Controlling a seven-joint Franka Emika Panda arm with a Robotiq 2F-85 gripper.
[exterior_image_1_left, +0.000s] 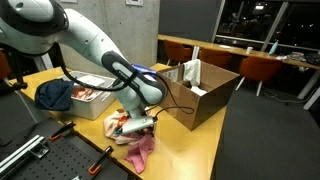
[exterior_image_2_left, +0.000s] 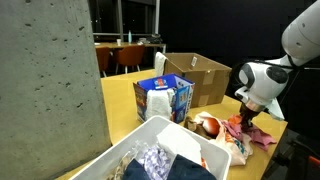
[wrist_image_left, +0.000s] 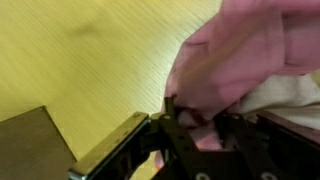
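A heap of pink and cream cloths lies near the table's front edge, with a pink cloth at its near side. Right over the heap is my gripper, pointing down. In the wrist view the pink cloth runs up between and in front of the dark fingers, with a whitish cloth beside it. The fingers stand part way apart there; whether they touch the cloth cannot be told. Exterior view 2 shows the arm low over the pink cloth, the fingertips hard to make out.
A large cardboard box with a white cloth over its rim stands behind the arm. Left of it is a white bin holding dark cloths. A blue box stands beyond the bin. The table's right part is bare.
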